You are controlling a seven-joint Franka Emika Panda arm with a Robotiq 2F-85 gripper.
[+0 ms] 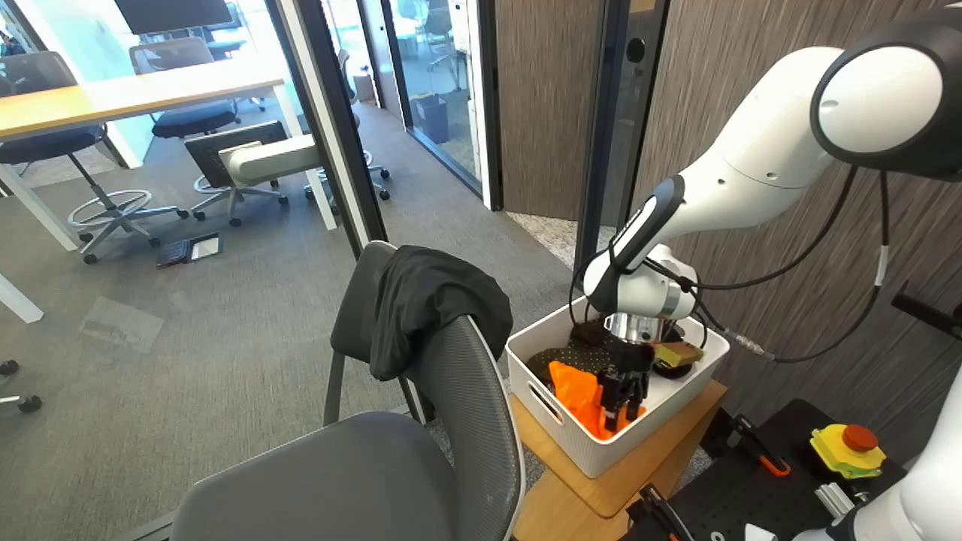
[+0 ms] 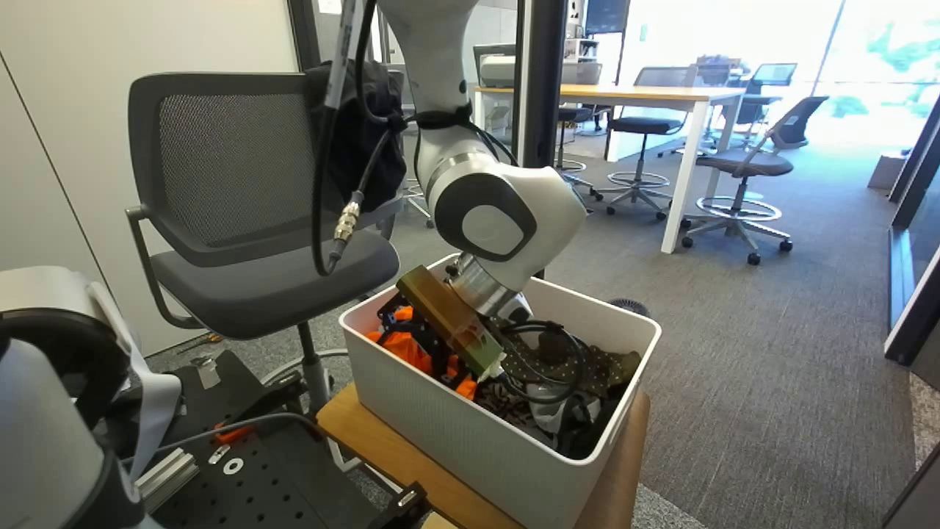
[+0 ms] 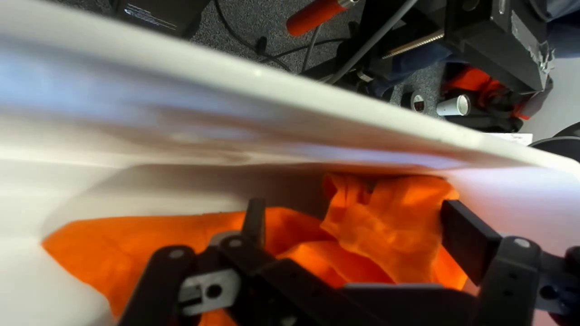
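An orange cloth (image 1: pixel 578 388) lies crumpled in the white bin (image 1: pixel 564 431), against one end wall. My gripper (image 1: pixel 622 416) reaches down into the bin over it. In the wrist view the gripper is open, with a raised fold of the orange cloth (image 3: pixel 389 217) between its spread fingers. The right finger touches or nearly touches that fold; how deep the tips sit is hard to tell. Exterior view 2 shows the orange cloth (image 2: pixel 407 347) partly hidden behind the gripper and its brownish-green block (image 2: pixel 449 319).
Dark dotted cloth (image 2: pixel 608 366) and other dark items fill the bin's other end. The bin stands on a wooden stool (image 1: pixel 595 490), with its walls close around the gripper. A grey chair (image 1: pixel 379 451) with a black garment (image 1: pixel 442 302) is beside it.
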